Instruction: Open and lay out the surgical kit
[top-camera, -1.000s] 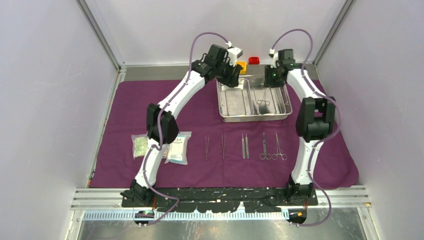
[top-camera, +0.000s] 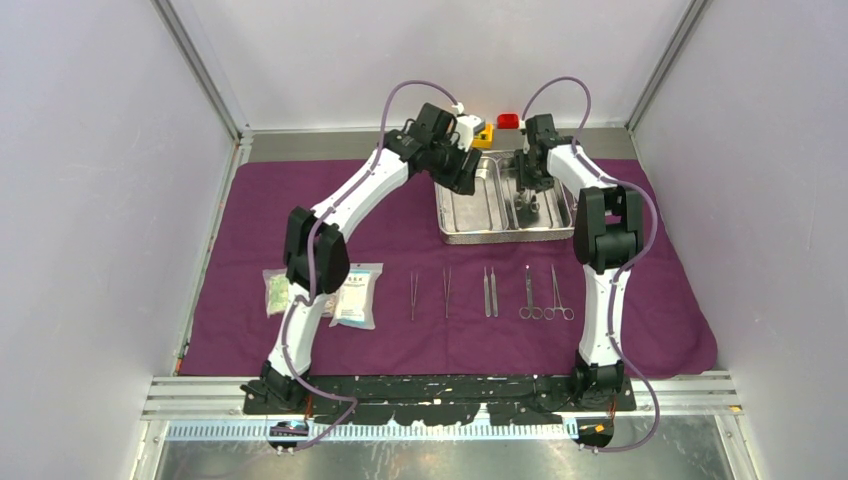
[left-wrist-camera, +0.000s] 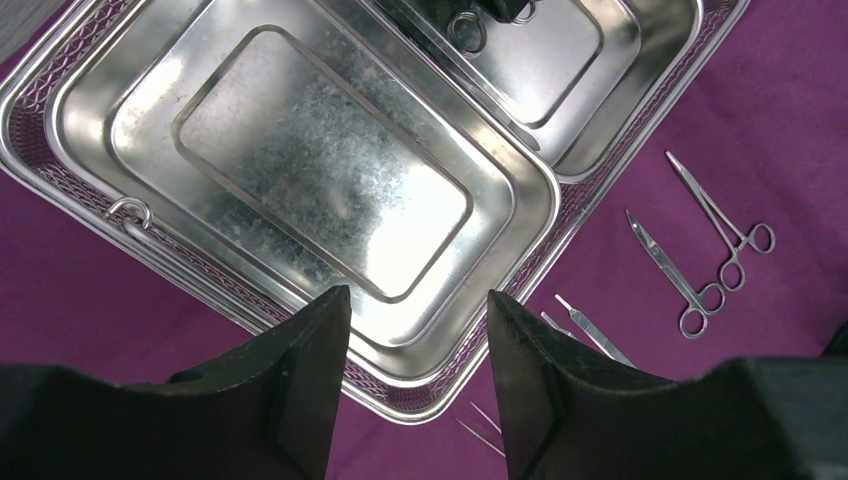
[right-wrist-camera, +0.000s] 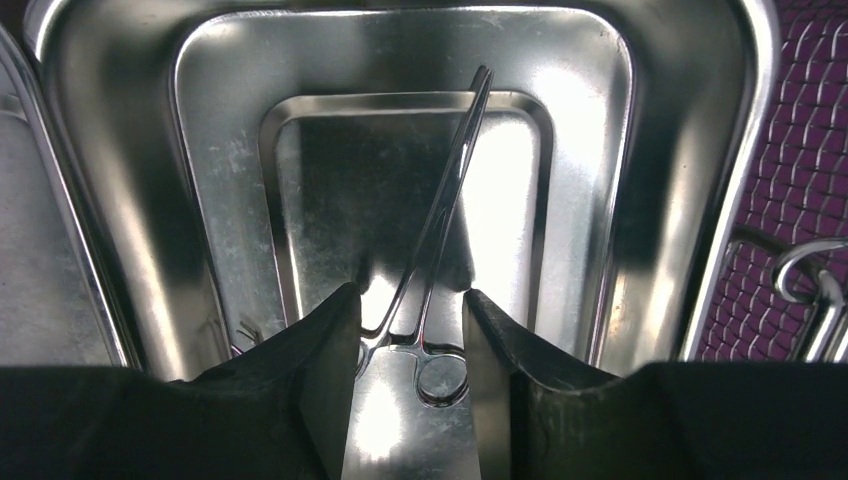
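A long silver forceps (right-wrist-camera: 440, 220) with ring handles lies in the right-hand steel tray (right-wrist-camera: 590, 90). Over it hangs my right gripper, part open, the handle end showing between its fingers; whether they touch it I cannot tell. My left gripper is part open above the empty left tray (left-wrist-camera: 330, 180), with nothing between its fingers. Both trays sit in a wire basket (top-camera: 510, 237). On the purple cloth lie another clamp (top-camera: 557, 295), scissors (top-camera: 529, 295), two slim handles (top-camera: 490, 293) and two tweezers (top-camera: 447, 293).
Packaged bags (top-camera: 356, 297) lie at the front left, partly behind my left arm. Behind the basket stand a yellow bin (top-camera: 484, 138) and a red one (top-camera: 508, 121). The cloth's right part is clear.
My right gripper has moved left and toward the front, over the forceps' handle end. The left gripper has come slightly toward the front. The laid-out tools have stayed put.
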